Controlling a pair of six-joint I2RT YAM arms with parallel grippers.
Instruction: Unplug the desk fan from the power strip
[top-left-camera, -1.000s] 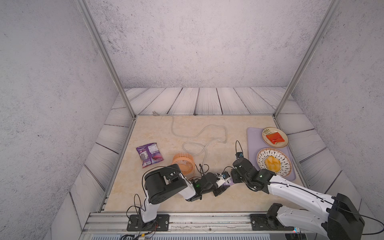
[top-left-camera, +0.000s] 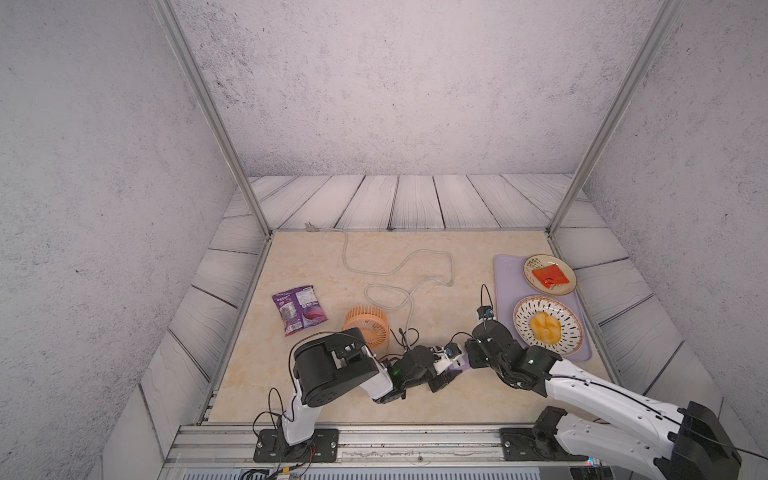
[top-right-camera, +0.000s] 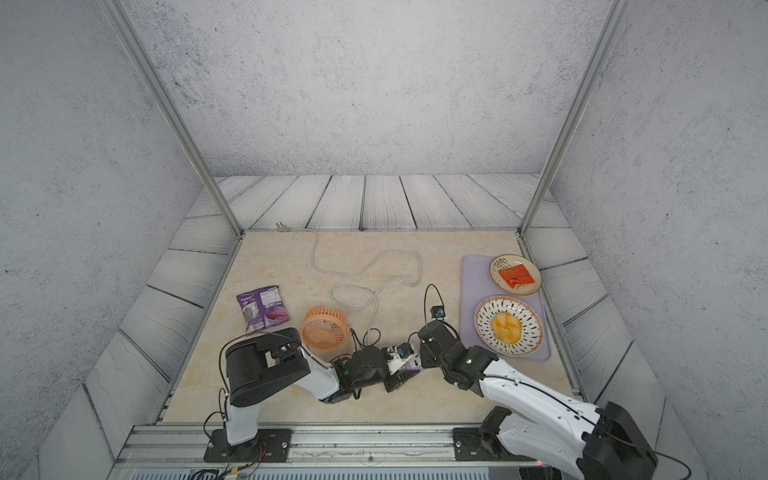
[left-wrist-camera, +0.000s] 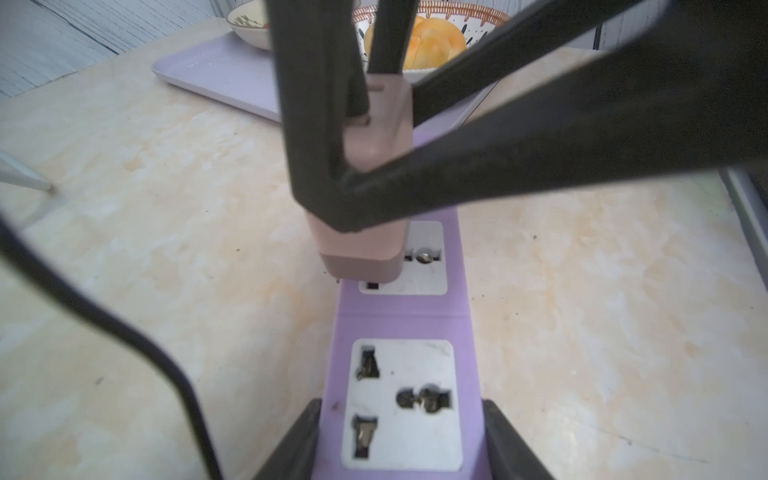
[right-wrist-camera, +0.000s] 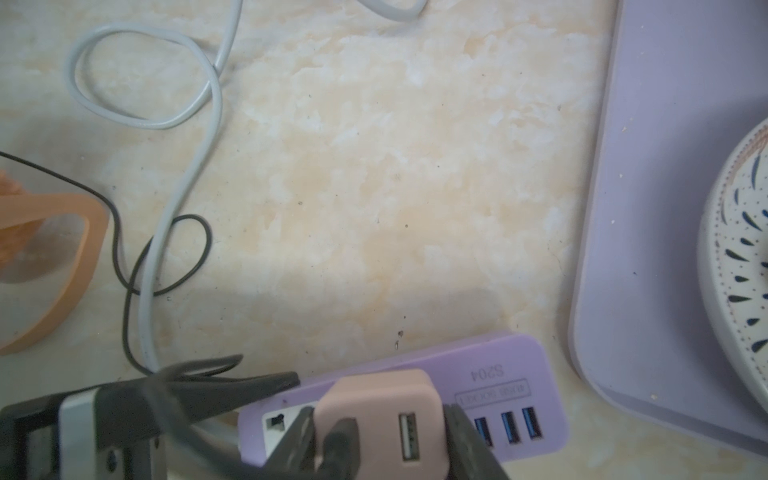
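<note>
The lilac power strip (left-wrist-camera: 472, 344) lies on the table, its near end between the fingers of my left gripper, which is shut on it. Over the strip, a pink block-shaped plug (right-wrist-camera: 376, 392) sits between the fingers of my right gripper, with a finger against each side. In the left wrist view the plug's lower edge overlaps the farther socket, whose slots partly show beside it. Whether its prongs are clear of the socket is hidden. The orange desk fan (top-left-camera: 367, 324) stands behind my left arm.
A thin black cable (right-wrist-camera: 124, 312) and the grey strip cord (right-wrist-camera: 180, 188) loop behind the strip. To the right, a lilac tray (top-left-camera: 509, 280) bears two plates with food. A purple snack bag (top-left-camera: 299, 309) lies left. The table's back middle holds only cord.
My right gripper and forearm have shifted slightly to the right. The left arm is almost unchanged, still at the strip.
</note>
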